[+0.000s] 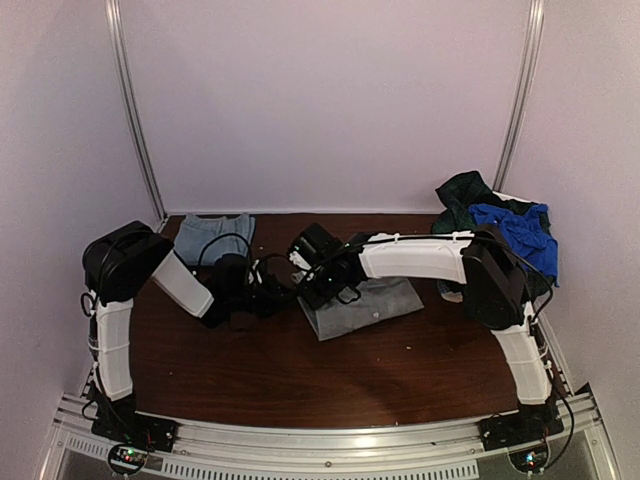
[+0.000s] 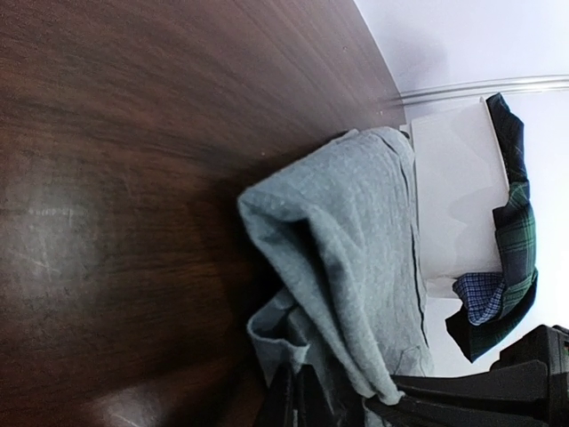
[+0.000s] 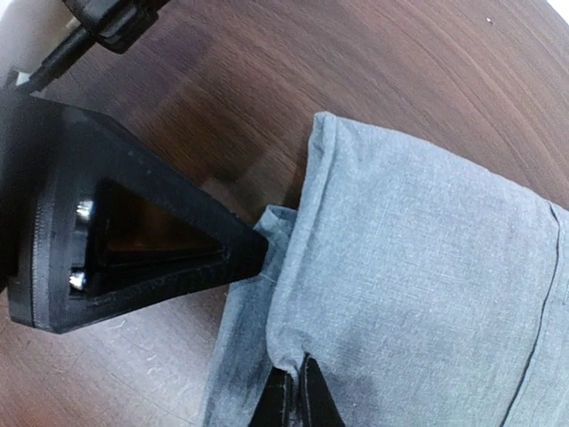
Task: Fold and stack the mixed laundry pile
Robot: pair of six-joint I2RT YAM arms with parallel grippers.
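A grey folded cloth (image 1: 360,315) lies mid-table under my right arm, its left end creased into a fold (image 2: 338,222). My right gripper is shut at that fold, fabric gathered at its fingertips. My left gripper is at the cloth's left edge, its fingertips low among the folds and appearing shut; whether fabric is between them I cannot tell. In the right wrist view its dark housing reaches toward the cloth's edge.
A folded light-blue item (image 1: 210,240) lies at the back left. A pile of dark plaid and blue laundry (image 1: 510,230) sits at the back right. The front of the table is clear.
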